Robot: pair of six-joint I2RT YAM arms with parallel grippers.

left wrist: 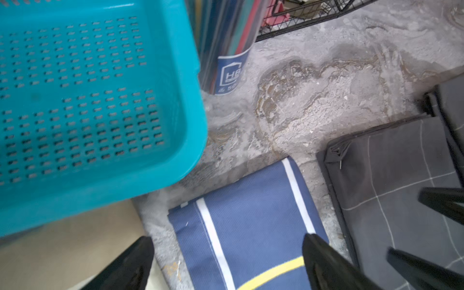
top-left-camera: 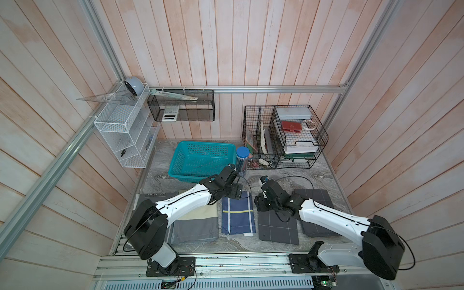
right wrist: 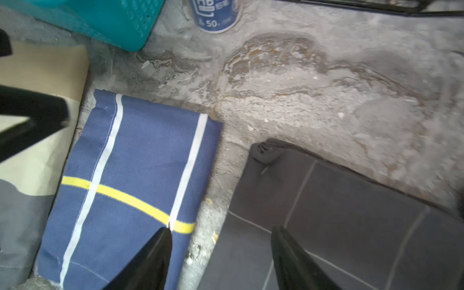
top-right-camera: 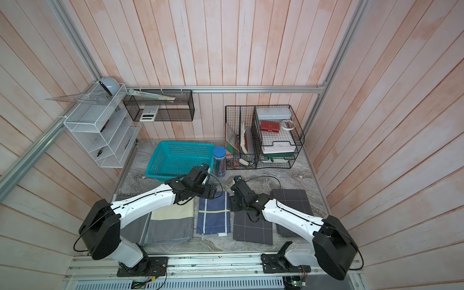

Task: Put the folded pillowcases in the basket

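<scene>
A navy cloth with white and yellow stripes [right wrist: 140, 159] lies flat between a cream-and-grey cloth [right wrist: 33, 154] and a dark grid-patterned cloth [right wrist: 328, 222]; which is the pillowcase I cannot tell. The turquoise basket [top-left-camera: 203, 159] stands behind them, empty. In the left wrist view my left gripper is open over the navy cloth, beside the basket's front right corner, holding nothing. In the right wrist view my right gripper has its fingers apart over the gap between navy and dark cloths, nothing held.
A blue-lidded container [top-left-camera: 242, 159] stands right of the basket, next to black wire organisers [top-left-camera: 285, 135]. More folded dark cloths lie at both ends of the row. Bare marble [right wrist: 338, 96] shows behind the cloths.
</scene>
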